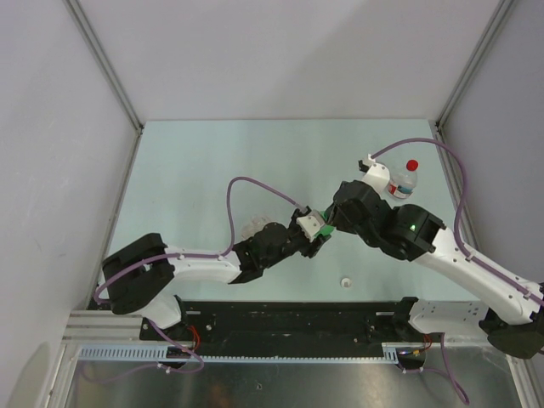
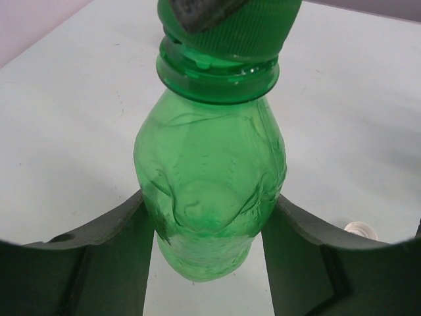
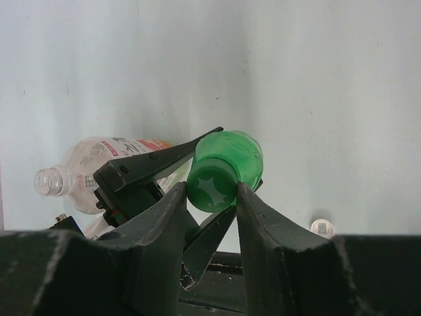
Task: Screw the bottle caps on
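A green bottle [image 2: 207,164] is held upright by my left gripper, shut on its body, near the table's middle in the top view. Its green cap sits at the neck, with my right gripper shut on it from above; in the left wrist view one dark finger shows on the cap. A clear bottle [image 3: 92,171] lies behind the left gripper in the right wrist view. A small white cap [image 1: 346,282] lies on the table near the front edge.
A bottle with a red cap [image 1: 403,183] stands at the back right, beside the right arm. The back and left of the table [image 1: 221,149] are otherwise clear. Walls bound both sides.
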